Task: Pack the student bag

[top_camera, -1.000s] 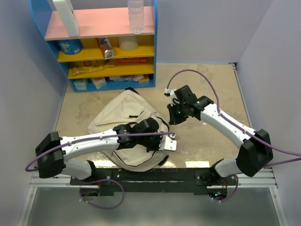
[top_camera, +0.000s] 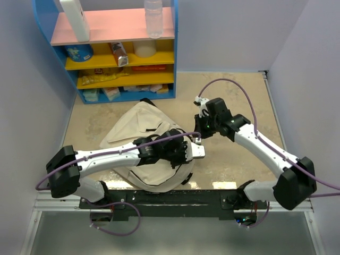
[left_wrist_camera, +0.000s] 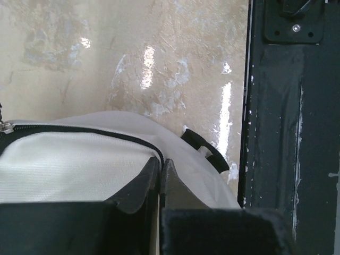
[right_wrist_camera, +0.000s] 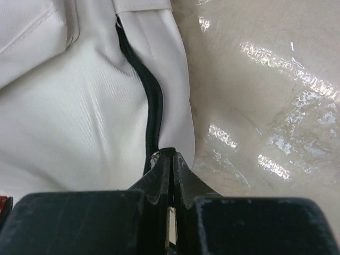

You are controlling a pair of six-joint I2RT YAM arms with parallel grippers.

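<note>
The cream-white bag (top_camera: 123,131) lies flat on the floor, a black zipper along its edge. In the top view my left gripper (top_camera: 173,167) is over the bag's lower right part. The left wrist view shows its fingertips shut at the black zipper line (left_wrist_camera: 95,129), with nothing visible held between them. My right gripper (top_camera: 198,141) is at the bag's right edge. In the right wrist view its shut fingers meet at the black zipper strip (right_wrist_camera: 154,101), against a small metal zipper pull (right_wrist_camera: 154,158); whether they grip the pull cannot be made out.
A blue shelf unit (top_camera: 175,58) with yellow shelves stands at the back left, holding a bottle (top_camera: 153,19), a white carton (top_camera: 76,20) and packets. Bare floor (top_camera: 239,95) lies right of the bag. A black strap end (left_wrist_camera: 207,150) sticks out by the bag's lower edge.
My right gripper has shifted a little to the right in the top view, with its arm swinging the same way. My left gripper has moved only slightly; the bag looks nearly unchanged.
</note>
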